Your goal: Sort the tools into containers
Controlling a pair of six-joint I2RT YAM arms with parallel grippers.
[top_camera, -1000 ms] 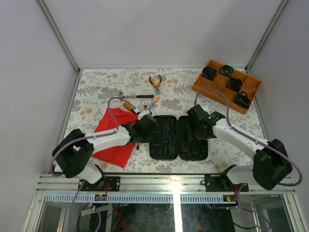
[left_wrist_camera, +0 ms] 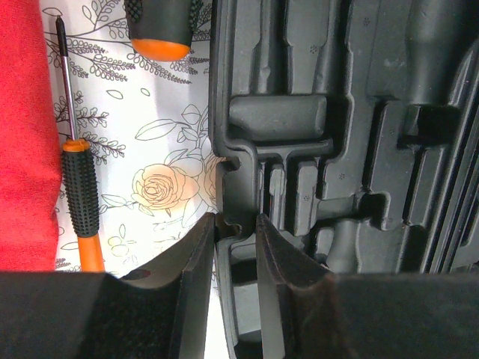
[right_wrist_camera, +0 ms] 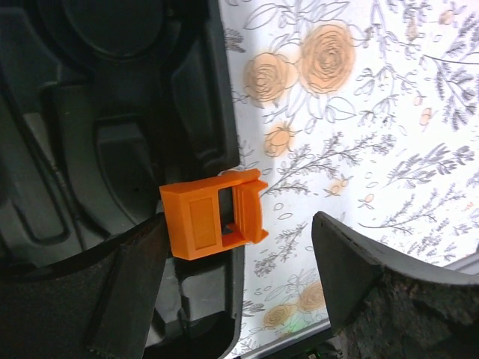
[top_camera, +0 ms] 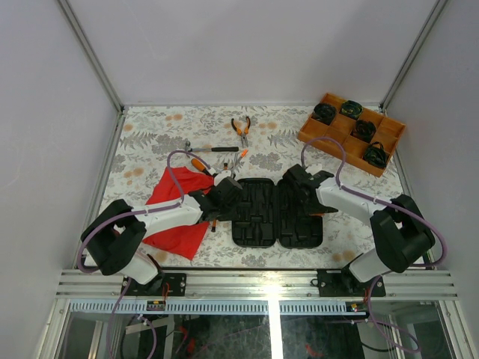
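The black tool case [top_camera: 257, 238] lies unfolded with both halves flat on the table, its moulded recesses bare where they show. My left gripper is shut on the edge of the case's left half. At the right half's outer edge, an orange latch [right_wrist_camera: 196, 221] sticks out. My right gripper is open, with the latch between its spread fingers and a clear gap on the right side. A thin orange-black screwdriver [left_wrist_camera: 81, 179] lies left of the case, beside the red cloth [left_wrist_camera: 26, 149]. Another black-orange handle [left_wrist_camera: 161, 34] lies close to the case edge.
Behind the case lie orange-handled pliers [top_camera: 241, 127] and a black-handled hammer [top_camera: 213, 149]. An orange compartment box [top_camera: 340, 134] with dark coiled cables stands at the back right. Flowered table is free between the pliers and that box.
My right arm's elbow has swung left and its wrist has shifted slightly at the case's right edge. The left arm and the case look unmoved.
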